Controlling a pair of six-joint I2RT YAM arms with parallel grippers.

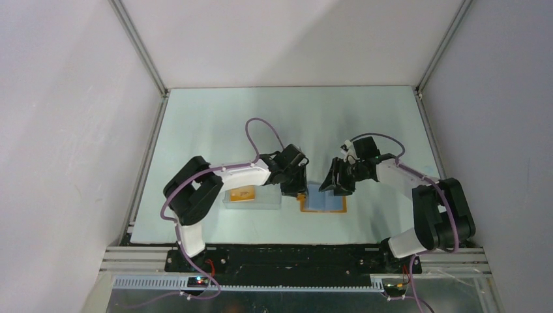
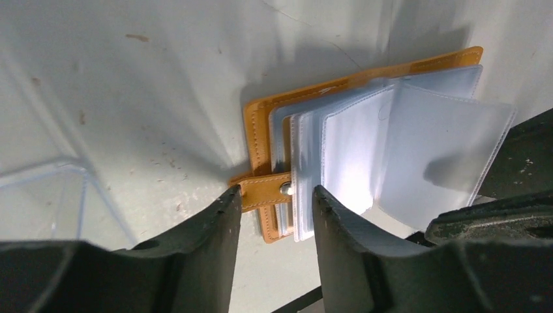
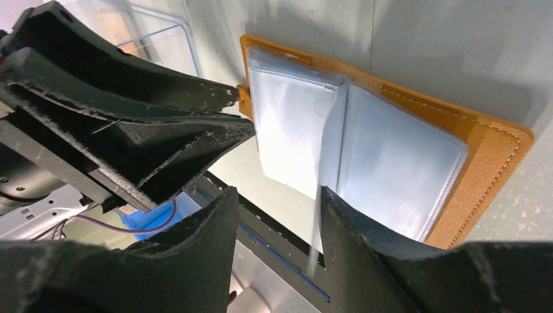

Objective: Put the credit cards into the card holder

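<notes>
The card holder lies spread on the table, tan with clear sleeves. In the left wrist view its snap strap sits between the fingers of my left gripper, which stands open at the holder's left edge. Over the holder is my right gripper, its fingers part open. A clear sleeve page stands up edge-on by its right finger; other sleeves lie flat to either side. A gold-brown card or stack rests in the clear tray at left.
The two grippers are close together over the holder, and the left gripper's dark fingers reach into the right wrist view. The table is free behind the arms.
</notes>
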